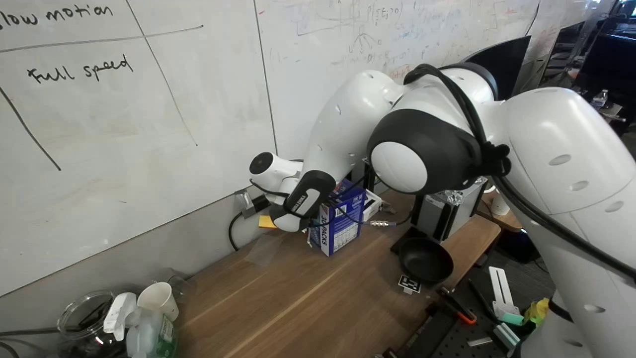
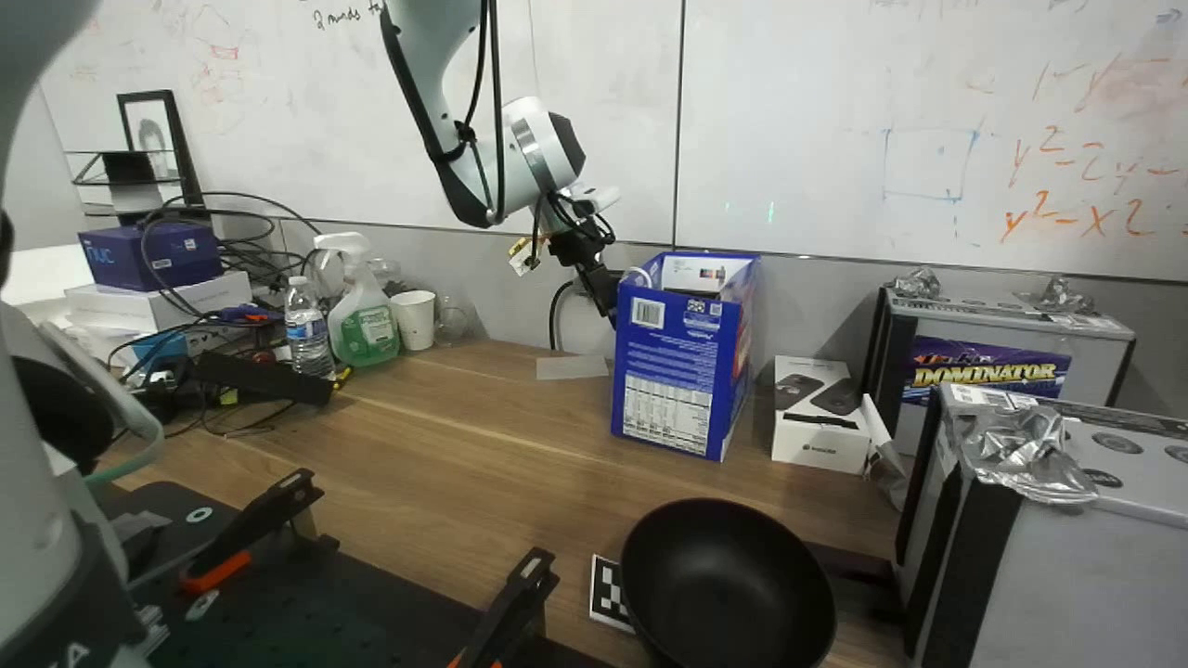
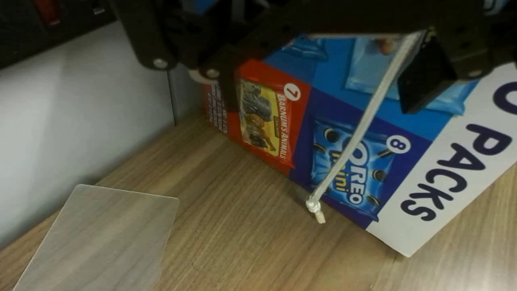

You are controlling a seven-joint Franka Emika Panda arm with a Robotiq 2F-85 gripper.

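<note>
A blue snack-pack box stands upright on the wooden table against the whiteboard wall, its top open. My gripper is at the box's left upper side, angled down toward it. In the wrist view the gripper is open, its dark fingers spread in front of the printed box face. A white cord with a knotted end hangs down across that face, passing close to the right finger. Whether the cord touches the finger, I cannot tell.
A clear sheet lies left of the box. To the box's right are a white phone box and grey cases. A black bowl sits in front. Spray bottle and cup stand at the back left. Mid-table is clear.
</note>
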